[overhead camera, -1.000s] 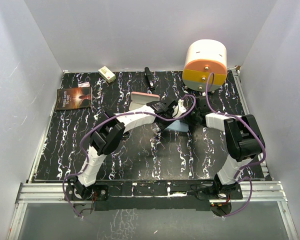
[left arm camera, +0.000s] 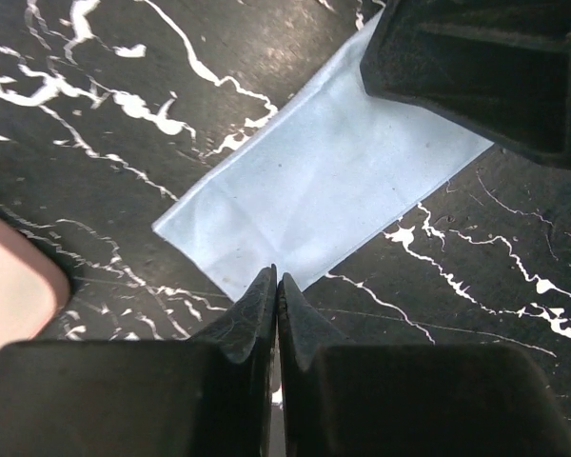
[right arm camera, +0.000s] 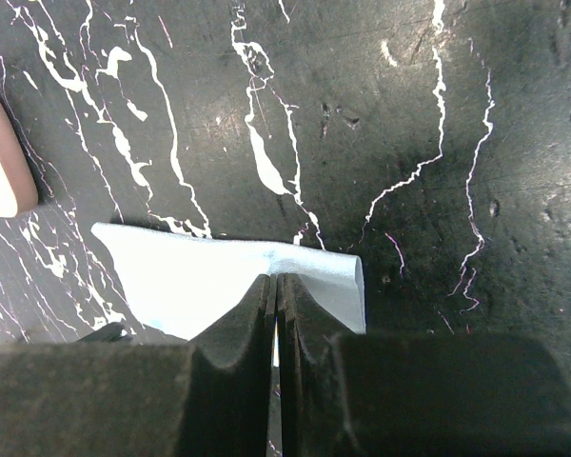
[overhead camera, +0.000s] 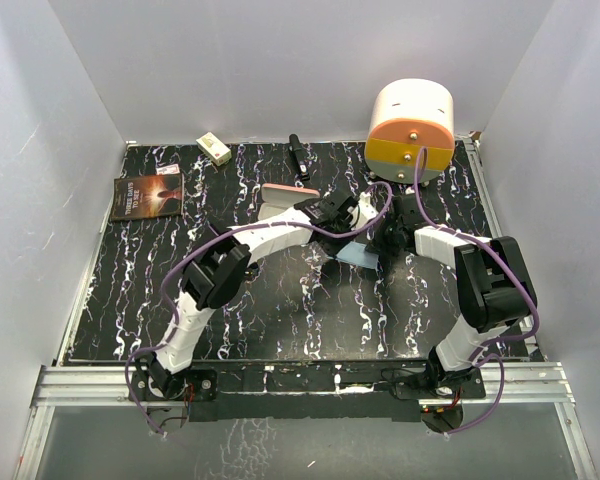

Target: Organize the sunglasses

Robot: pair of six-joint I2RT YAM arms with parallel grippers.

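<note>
A light blue cloth (overhead camera: 357, 255) lies flat on the dark marbled table between the two arms. In the left wrist view my left gripper is shut, its tips at the edge of the cloth (left arm camera: 295, 195), with nothing visible between them. My right gripper is shut on the cloth (right arm camera: 200, 276) near one end, where a small fold rises at the fingertips. An open, pink-edged case (overhead camera: 288, 190) lies behind the left arm. Sunglasses cannot be made out clearly; a small dark item (overhead camera: 251, 272) shows partly from under the left arm.
At the back right stands a rounded cabinet (overhead camera: 412, 120) with coloured drawers. A book (overhead camera: 146, 197), a small yellowish box (overhead camera: 214, 149) and a long black object (overhead camera: 298, 157) lie at the back. The table's front middle is clear.
There my left gripper closed at the edge of the cloth, but its fingers caught none of it. Over the last second the right arm has moved slightly to the right.
</note>
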